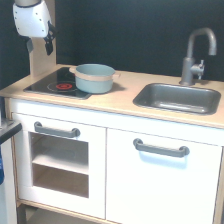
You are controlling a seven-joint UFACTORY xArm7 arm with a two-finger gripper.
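Observation:
My gripper hangs at the upper left, below the white end of the arm. Its dark fingers blend into the dark backdrop, so I cannot tell how far apart they stand. Nothing clearly shows between them. A blue-grey pot with a tan rim stands upright on the counter, on or against the right part of the black stovetop. The gripper is up and to the left of the pot, apart from it.
At the right, a grey sink lies under a tall faucet. Bare wooden counter separates pot and sink. Below are white cabinet fronts with dark handles. A dark bar juts in at the left edge.

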